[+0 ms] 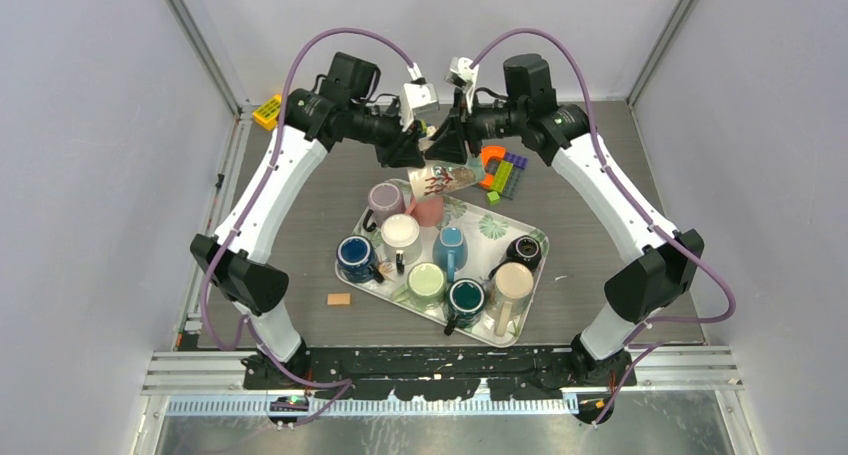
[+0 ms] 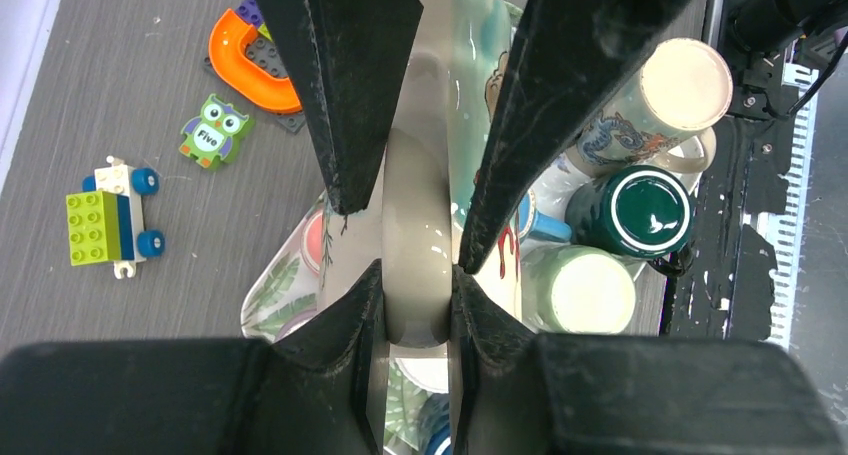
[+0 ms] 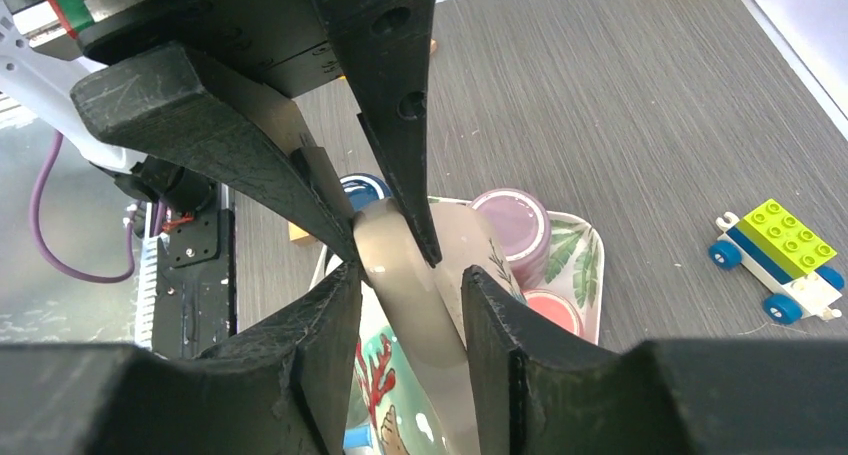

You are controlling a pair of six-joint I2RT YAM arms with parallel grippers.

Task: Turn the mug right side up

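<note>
A cream mug with red coral decoration [image 1: 440, 181] hangs above the tray, between my two grippers. In the left wrist view its pale handle [image 2: 416, 245] runs between the fingers of my left gripper; the other gripper's dark fingers reach down onto it from above. In the right wrist view the handle [image 3: 420, 315] lies between the fingers of my right gripper, and the left gripper's fingertips meet its upper end. I cannot tell how firmly either gripper grips.
Several upturned or lying mugs crowd the floral tray [image 1: 492, 230] below. Toy bricks [image 1: 500, 175] lie at the back right, a wooden block [image 1: 338, 299] at the front left. A table with a few toys and a wooden block on it surrounds the tray.
</note>
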